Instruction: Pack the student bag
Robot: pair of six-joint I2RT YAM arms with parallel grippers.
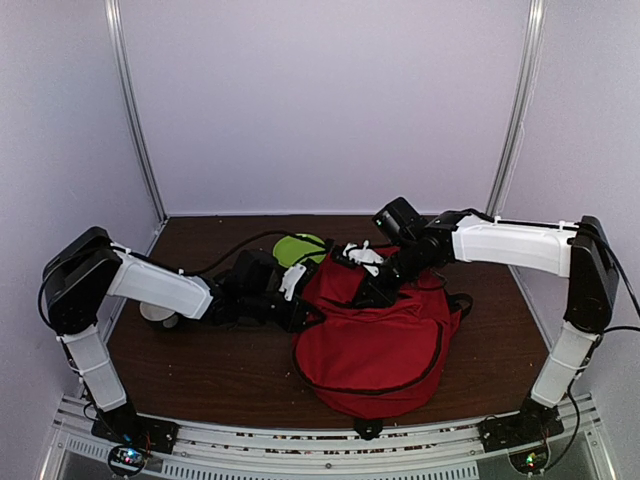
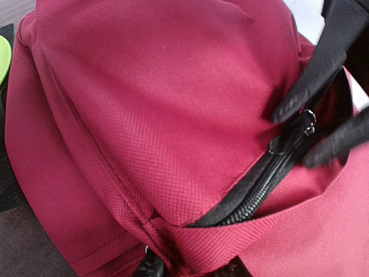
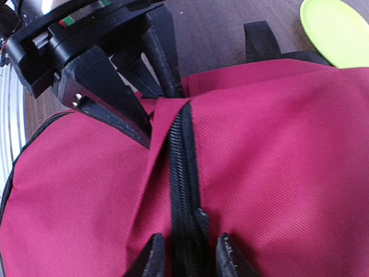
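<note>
The red backpack (image 1: 370, 360) lies on the dark table, with a zipper (image 2: 259, 184) showing along a fold of its fabric. My left gripper (image 1: 305, 318) is at the bag's left edge; in the left wrist view a fabric fold lies at its mostly hidden fingertips, so its grip is unclear. My right gripper (image 1: 360, 295) is low over the upper part of the bag, its fingertips (image 3: 225, 254) either side of the black zipper strip, apparently apart. Whether they touch it I cannot tell.
A lime green round object (image 1: 292, 245) lies behind the left arm. A pale cylindrical item (image 1: 157, 312) sits at the table's left. The table's front left and far right are clear.
</note>
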